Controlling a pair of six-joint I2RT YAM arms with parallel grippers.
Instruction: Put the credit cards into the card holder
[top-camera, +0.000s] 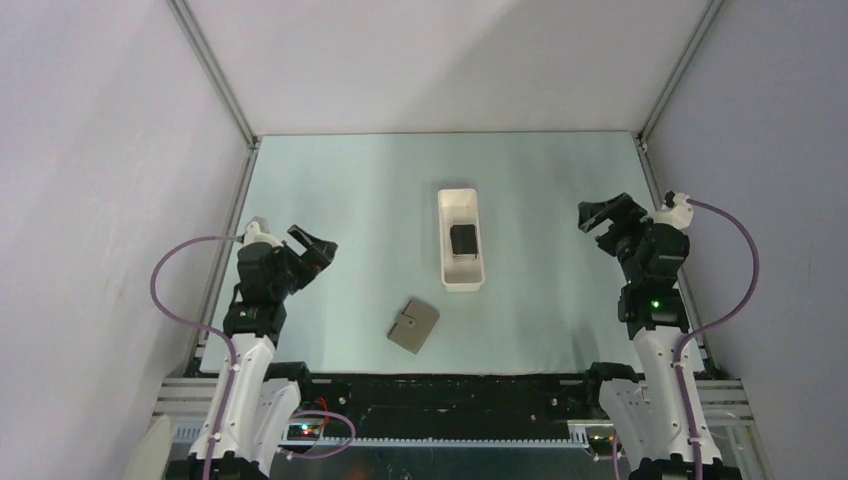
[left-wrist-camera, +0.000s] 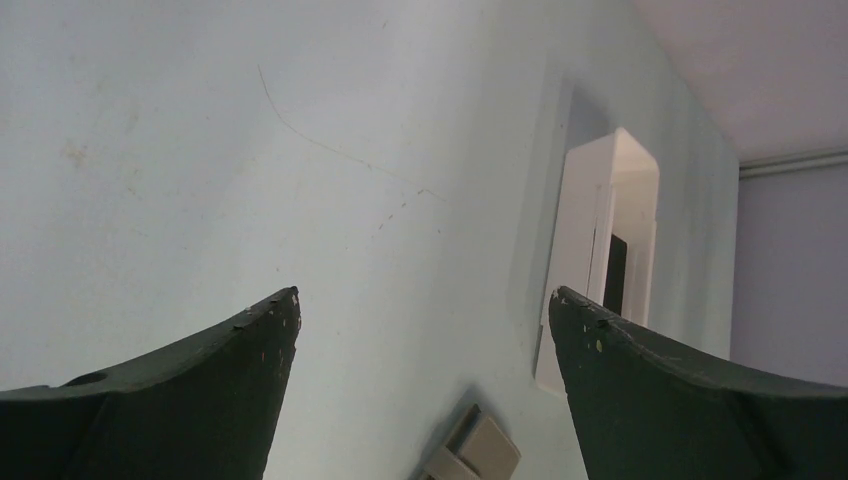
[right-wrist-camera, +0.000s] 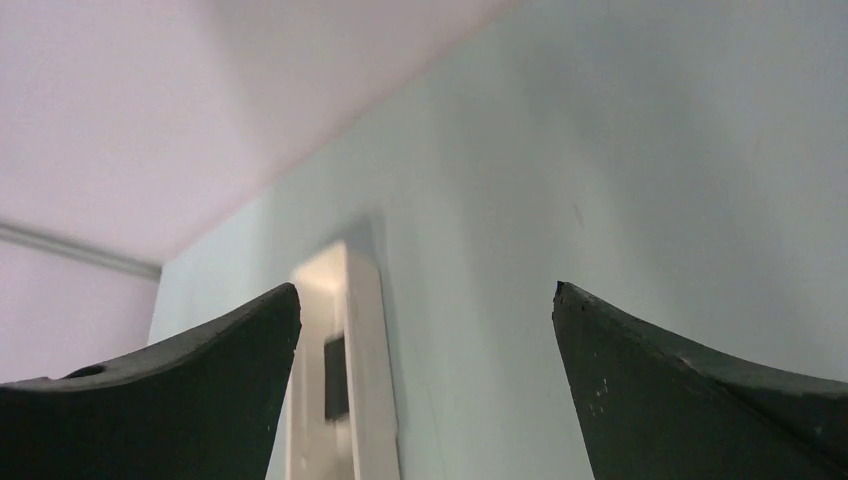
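A grey-brown card holder (top-camera: 413, 326) lies flat and turned at an angle near the table's front edge; part of the holder (left-wrist-camera: 486, 449) shows low in the left wrist view. A dark stack, apparently the cards (top-camera: 463, 239), rests inside a long white box at mid table. Both wrist views show only a dark piece of it past the box wall. Up and left of the holder, my left gripper (top-camera: 316, 247) stands open and empty above the table. On the far right side my right gripper (top-camera: 592, 225) is likewise open, well away from the box, nothing between its fingers.
The white box (top-camera: 459, 206) has raised walls around the dark stack. Bare pale table (top-camera: 540, 280) lies between the box and my right arm, and also behind the holder. Walls close in the left, right and back.
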